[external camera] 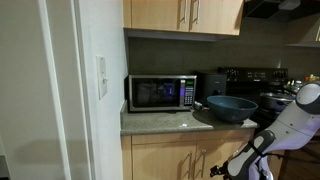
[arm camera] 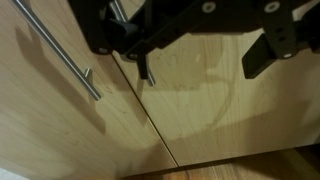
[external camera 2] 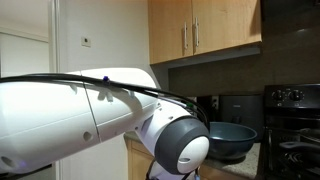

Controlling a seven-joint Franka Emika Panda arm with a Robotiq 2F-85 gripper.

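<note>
My gripper [external camera: 216,172] is low in front of the light wood lower cabinet [external camera: 155,158], near its door handles. In the wrist view the dark fingers [arm camera: 262,57] are spread wide, and nothing shows between them. Two silver bar handles appear there: one handle [arm camera: 62,52] in full at the left, beside a second [arm camera: 149,72] partly covered by the gripper. A dark seam [arm camera: 150,120] divides the two doors. Whether any finger touches a handle cannot be told. Exterior view 2 has the white arm [external camera 2: 180,145] hiding most of the lower doors.
On the counter [external camera: 160,124] above stand a microwave [external camera: 162,93] and a large dark blue bowl [external camera: 231,108] near the front edge. A stove [external camera 2: 292,115] is at the right. Wooden floor [arm camera: 250,167] shows below the doors.
</note>
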